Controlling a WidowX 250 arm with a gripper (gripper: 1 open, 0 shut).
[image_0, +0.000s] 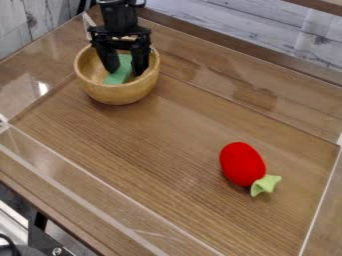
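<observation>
A wooden bowl (115, 92) sits at the upper left of the table, with a light green oblong object (120, 74) inside. My black gripper (120, 58) is down over the bowl, open, its fingers around the upper part of the green object; whether they touch it cannot be told.
A red object (242, 163) with a pale green tip lies at the lower right. The centre and upper right of the wooden table are clear. A pale wall edges the upper left, and a dark cable shows at the bottom left corner.
</observation>
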